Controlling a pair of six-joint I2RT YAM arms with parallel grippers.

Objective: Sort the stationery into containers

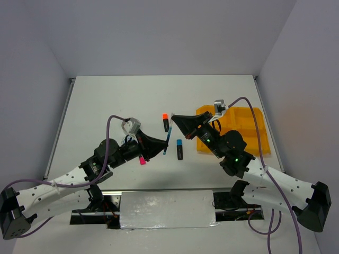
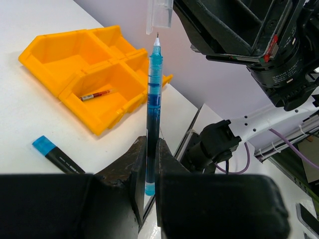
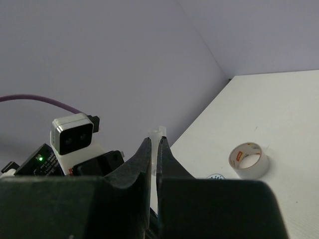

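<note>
My left gripper is shut on an upright blue pen (image 2: 153, 89), its tip uncovered and pointing up. Just above that tip is a clear pen cap (image 2: 159, 12), held in my shut right gripper; cap and pen are slightly apart. A yellow divided container (image 1: 243, 127) is at the right, a red pen (image 2: 97, 94) lying in one compartment. On the table lie a black-and-blue marker (image 1: 179, 151), a black-and-orange one (image 1: 165, 123) and a pink item (image 1: 142, 160).
A roll of tape (image 3: 254, 168) lies on the white table (image 1: 106, 95), partly hidden from above by the left arm. The back of the table is clear; walls stand at both sides and behind.
</note>
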